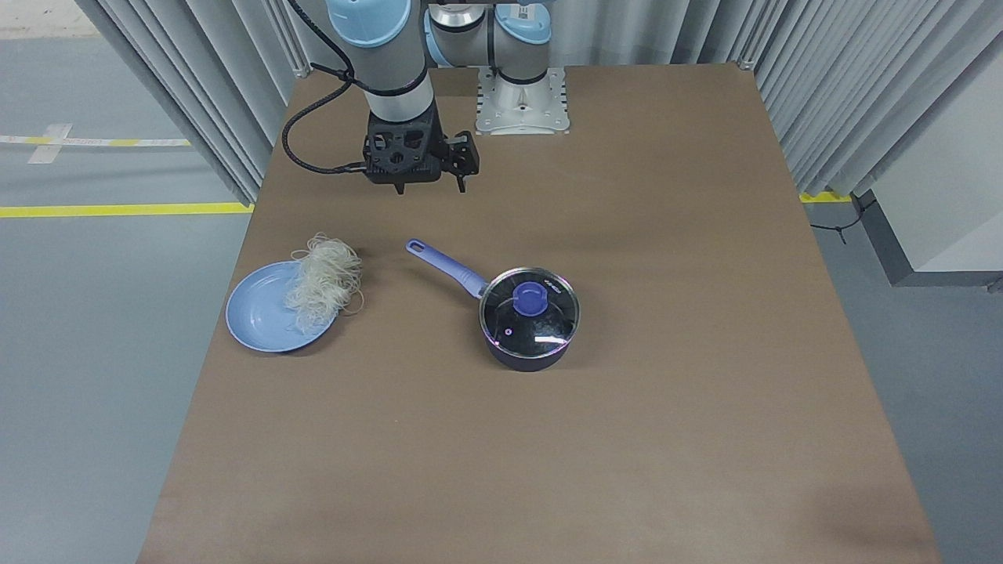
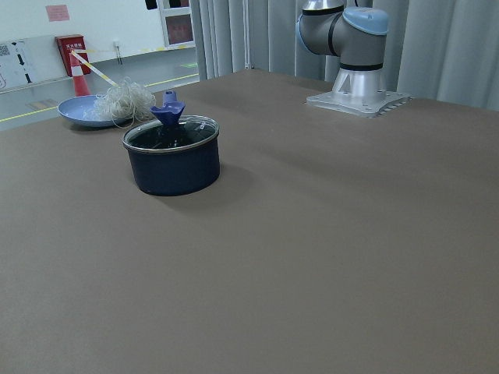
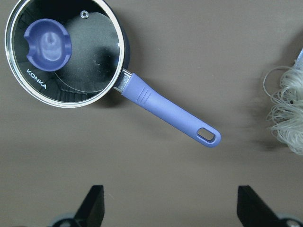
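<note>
A dark saucepan with a glass lid and blue knob point(image 1: 528, 319) stands mid-table, its blue handle point(image 3: 170, 109) pointing back-left in the front view; it also shows in the left view point(image 2: 173, 167). To its left, a blue plate point(image 1: 258, 315) holds a tangle of white noodle-like strands point(image 1: 324, 277), hanging over the plate's right side. My gripper is raised at the back of the table, above and behind both, its fingers wide open with nothing between them.
The brown tabletop point(image 1: 564, 451) is clear in front and to the right. The robot's base point(image 1: 522, 113) is at the back edge, with grey curtains behind.
</note>
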